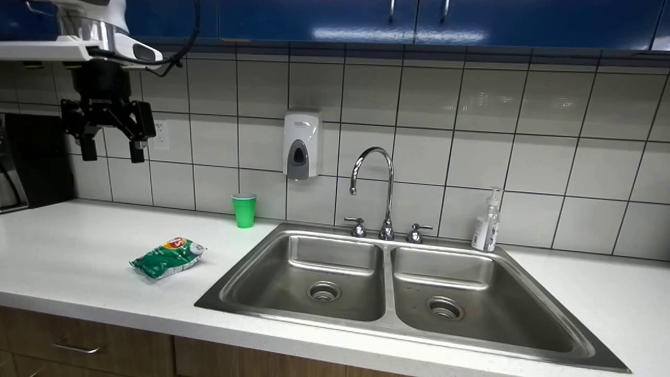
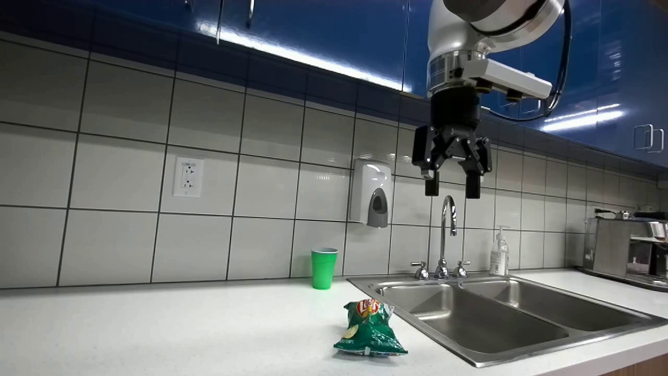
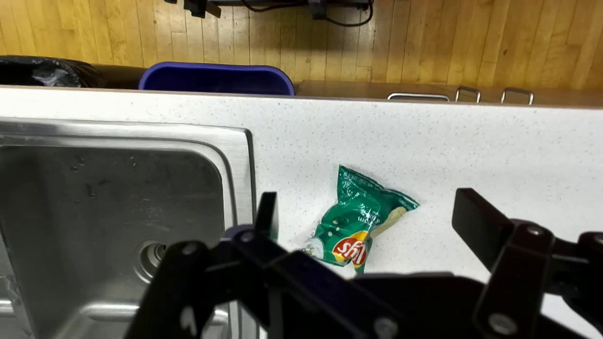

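My gripper [image 1: 113,154] hangs high above the counter, its fingers spread and nothing between them. A green Lay's chip bag [image 1: 168,257] lies on the white counter left of the sink, well below the gripper. In the wrist view the bag [image 3: 356,220] shows between the two open fingers, its logo end partly covered by the gripper's body. Close to the tiled wall stands a green cup [image 1: 244,210], upright, and exterior view 2 shows the same cup [image 2: 323,268] behind the bag.
A double steel sink [image 1: 387,295] with a tall faucet [image 1: 389,188] takes up the counter's right. A soap bottle [image 1: 487,226] stands at its back rim, and a dispenser [image 1: 302,144] is on the wall. Blue cabinets [image 2: 313,31] hang overhead. The left counter is mostly clear.
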